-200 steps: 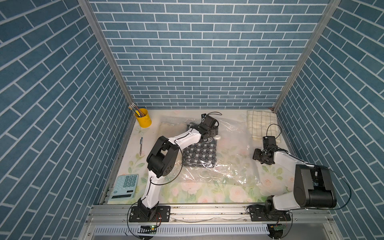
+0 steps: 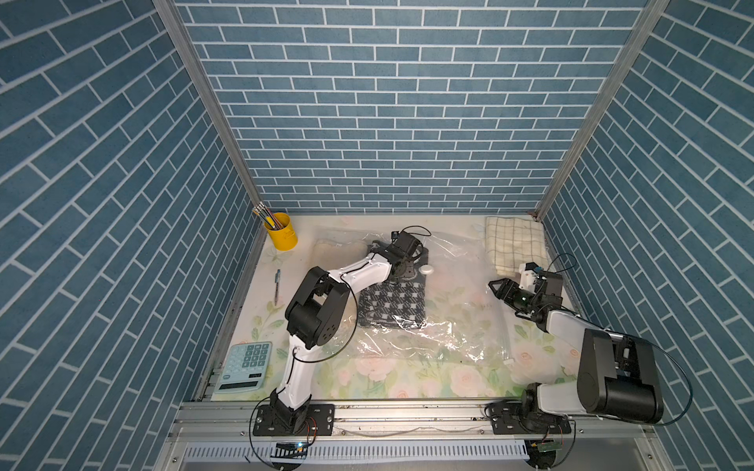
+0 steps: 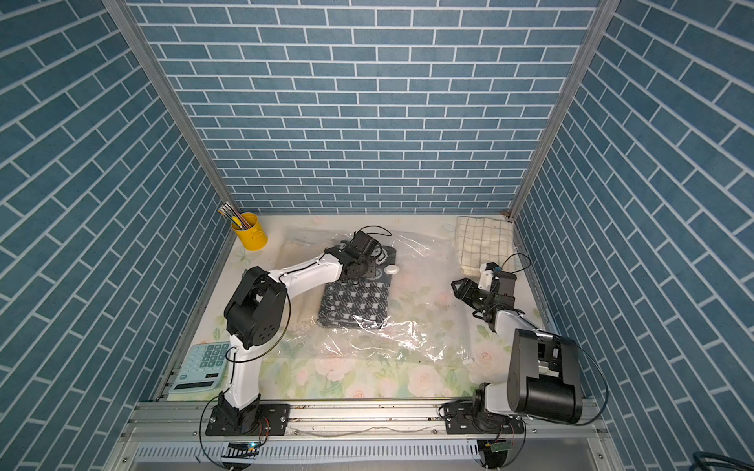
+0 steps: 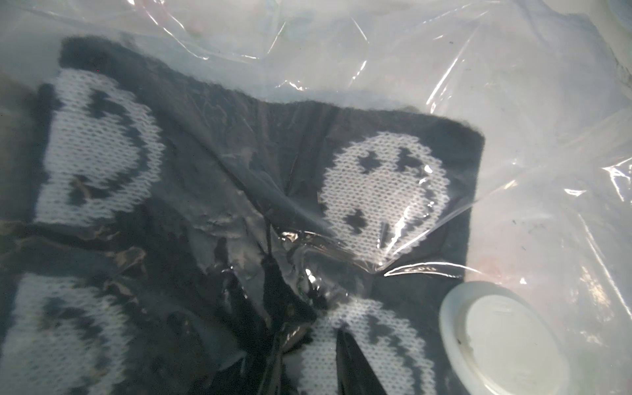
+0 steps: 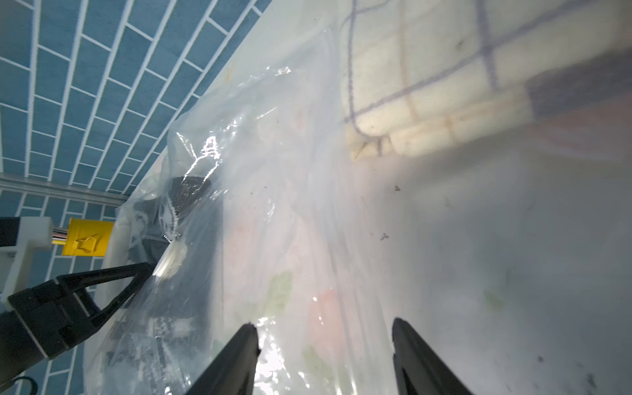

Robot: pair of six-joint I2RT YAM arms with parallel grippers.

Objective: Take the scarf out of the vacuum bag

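The black-and-white patterned scarf (image 2: 391, 307) lies folded inside the clear vacuum bag (image 2: 463, 314), with a round white valve (image 4: 510, 342) at its right side. My left gripper is down at the upper middle of the scarf, on the bag, its fingers slightly apart; whether the film is between them is unclear. My right gripper is open at the bag's right edge, fingertips over the clear film, angled toward the scarf.
A checked cloth (image 2: 514, 239) lies at the back right, a yellow pen cup (image 2: 282, 235) back left, with a pen (image 2: 277, 286) and calculator (image 2: 245, 365) below. The front middle of the table beyond the bag is clear.
My right gripper has turned and shifted, now pointing left toward the bag. My left gripper has moved slightly down and toward the front over the scarf.
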